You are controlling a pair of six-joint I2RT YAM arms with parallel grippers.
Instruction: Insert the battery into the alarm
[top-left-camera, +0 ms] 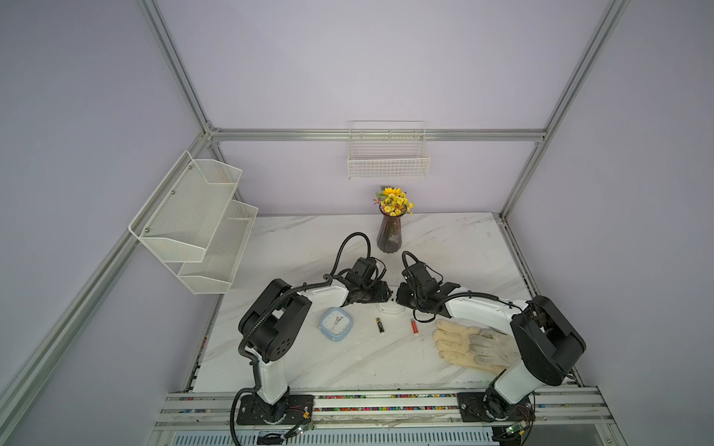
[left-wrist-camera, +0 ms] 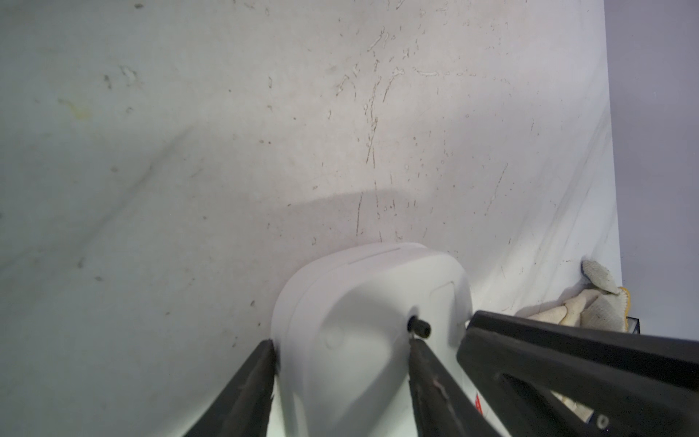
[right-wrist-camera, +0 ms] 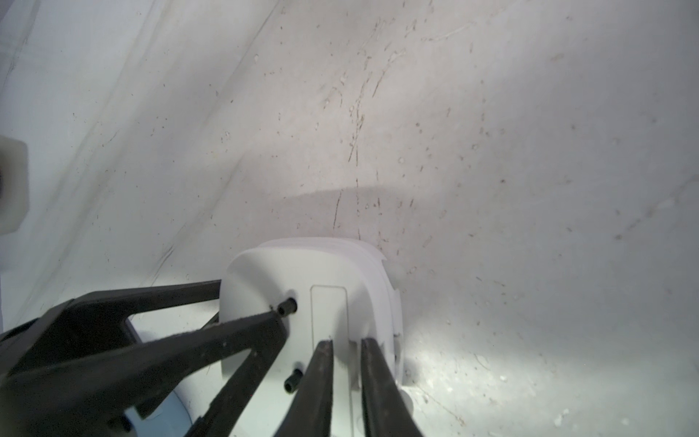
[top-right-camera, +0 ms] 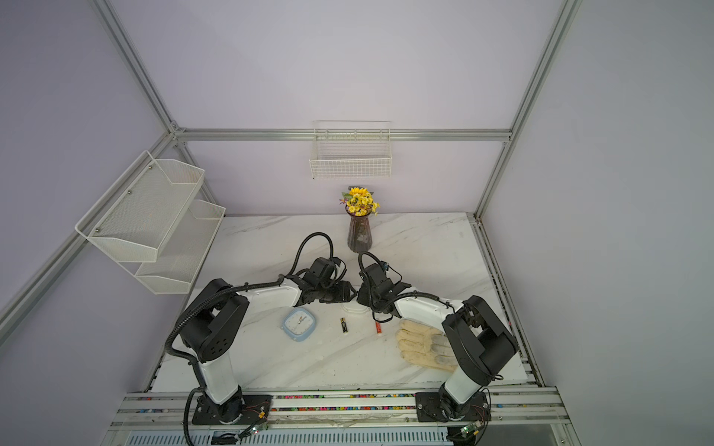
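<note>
The white alarm (left-wrist-camera: 342, 306) (right-wrist-camera: 255, 276) lies between my two grippers, a rectangular cover outline on its face. My left gripper is part open around one side of it, its fingertips at the white body. My right gripper is shut, its fingertips on the cover outline with nothing seen between them. A black battery (top-left-camera: 380, 325) and a red battery (top-left-camera: 414, 326) lie on the table in front of the alarm.
A blue square clock (top-left-camera: 336, 324) lies front left, pale work gloves (top-left-camera: 465, 342) front right. A vase with yellow flowers (top-left-camera: 389, 230) stands at the back. The table's back corners are clear.
</note>
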